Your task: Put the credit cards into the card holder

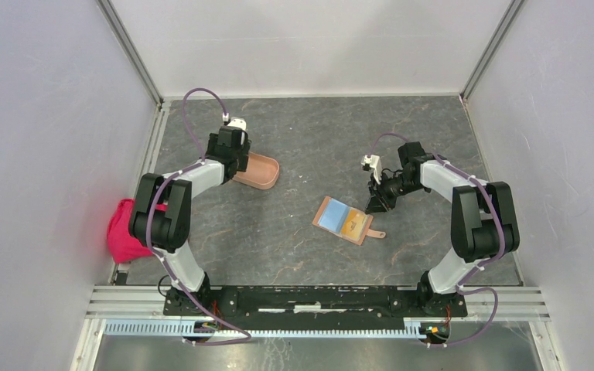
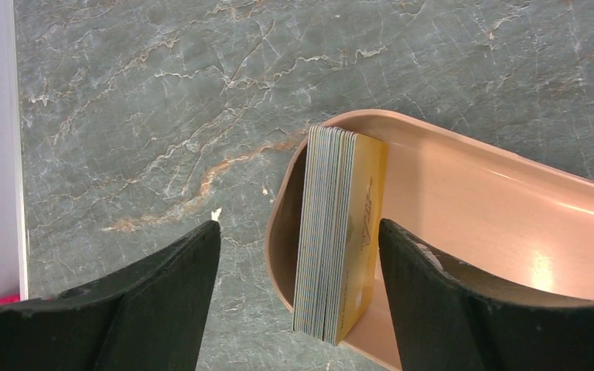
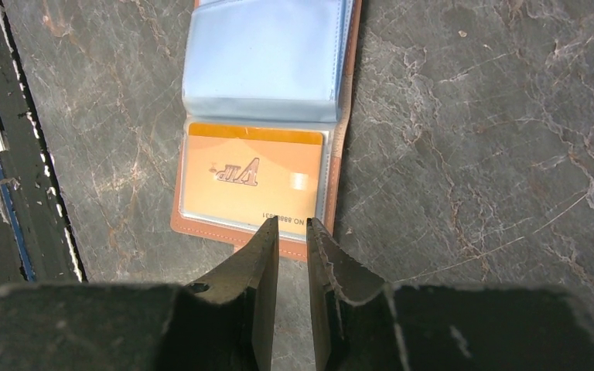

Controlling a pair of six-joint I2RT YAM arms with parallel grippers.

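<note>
A stack of cards (image 2: 334, 232), edges up with a yellow face, stands against the end of a pink tray (image 2: 472, 216). My left gripper is open around the stack, fingers apart from it. The card holder (image 1: 326, 209) lies open on the table, with blue sleeves (image 3: 263, 54) and an orange card (image 3: 247, 178) in a clear pocket. My right gripper hangs near the holder's card end, fingers slightly parted with nothing seen between them.
A red cloth (image 1: 128, 232) lies on the left edge of the table. The grey table top (image 1: 309, 131) is clear in the middle and at the back.
</note>
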